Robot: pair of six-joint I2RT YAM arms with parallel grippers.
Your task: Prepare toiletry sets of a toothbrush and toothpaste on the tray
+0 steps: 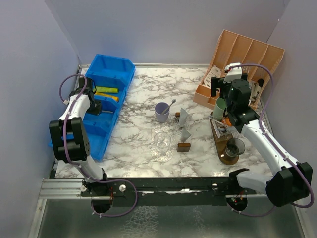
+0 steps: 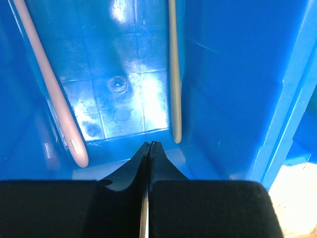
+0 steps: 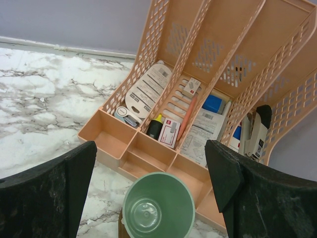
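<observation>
In the left wrist view, a pink stick-like handle (image 2: 62,111) lies along the left wall of the blue bin (image 2: 119,64), and a thin tan one (image 2: 175,74) along the right. Either may be a toothbrush; no bristles show. My left gripper is shut just short of the tan handle's end, holding neither. The top view has this gripper over a middle compartment of the blue bin (image 1: 101,139), where yellow-green and yellow tube-like things (image 1: 106,90) lie one compartment farther back. My right gripper stands open and empty above a green cup (image 3: 158,203).
Packaged goods (image 3: 148,89) fill the slots of an orange-tan rack (image 3: 116,136) at the back right. A purple cup with a spoon (image 1: 162,113), a clear glass (image 1: 162,141) and a brown board (image 1: 225,156) occupy the table. Bare marble (image 1: 133,129) lies beside the bin.
</observation>
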